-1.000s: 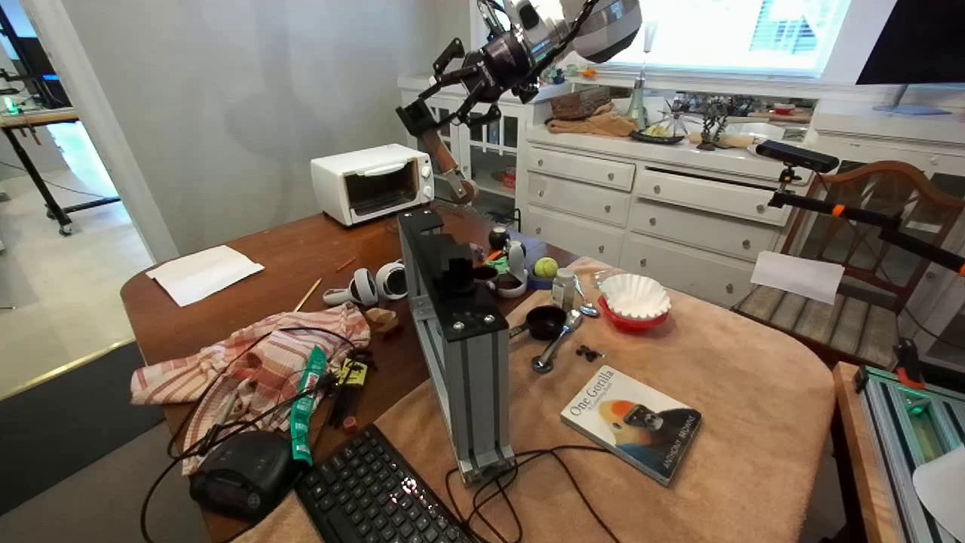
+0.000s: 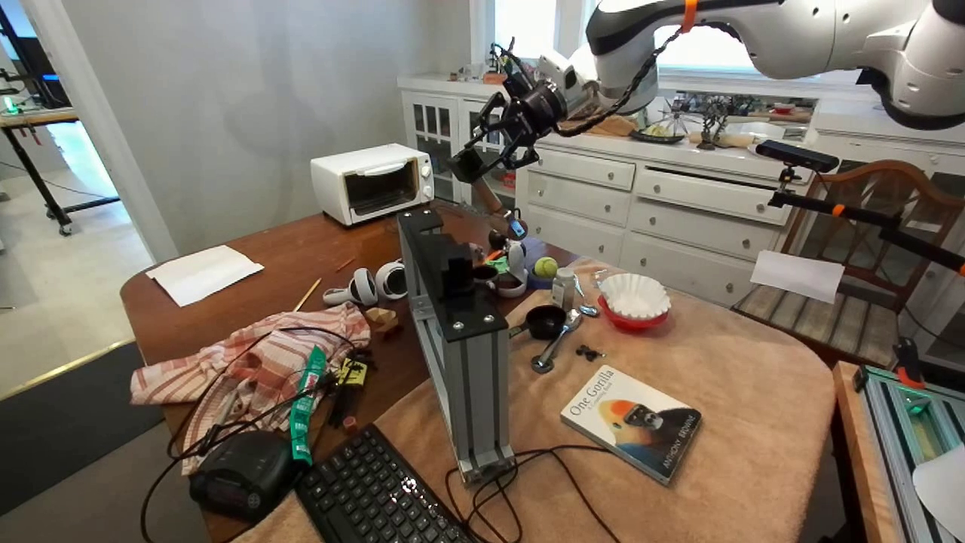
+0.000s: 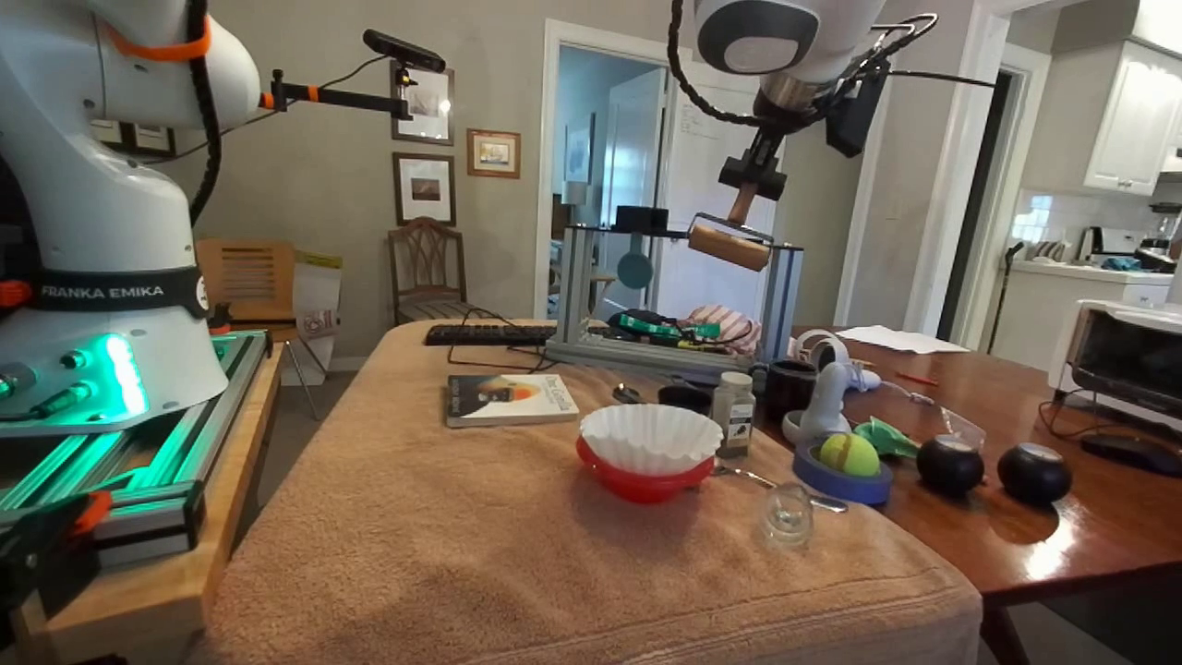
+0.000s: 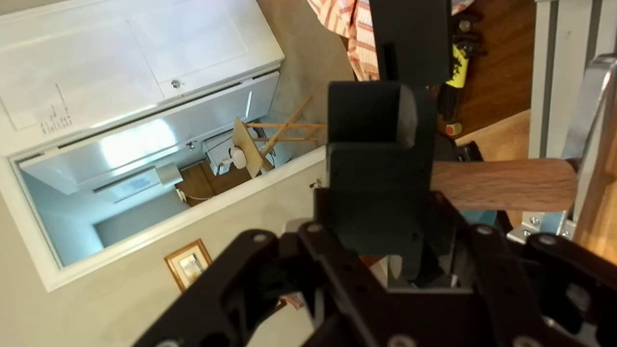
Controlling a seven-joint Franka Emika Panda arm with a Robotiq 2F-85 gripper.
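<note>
My gripper (image 3: 753, 179) is shut on the wooden handle of a small roller. In exterior view 2 the wooden roller (image 3: 729, 246) hangs tilted below the fingers, in front of or near the top of the grey metal frame (image 3: 789, 299); the exact gap cannot be told. Exterior view 1 has the gripper (image 2: 493, 164) high above the table's far side, with the roller's brown handle (image 2: 488, 194) pointing downward. In the wrist view the wooden handle (image 4: 509, 185) sticks out to the right from the black fingers, and the roller's far end runs out of frame.
A red bowl (image 3: 643, 484) holds white paper filters (image 3: 651, 432). Close by stand a glass jar (image 3: 734, 416), a tennis ball (image 3: 850, 454) on blue tape and two black round pots. The book (image 2: 631, 422) lies on the towel, with bare towel around it. A toaster oven (image 2: 372, 181) stands at the back.
In exterior view 1 the gripper and the roller it holds have moved right and somewhat lower, away from the toaster oven. The things on the table appear unmoved.
</note>
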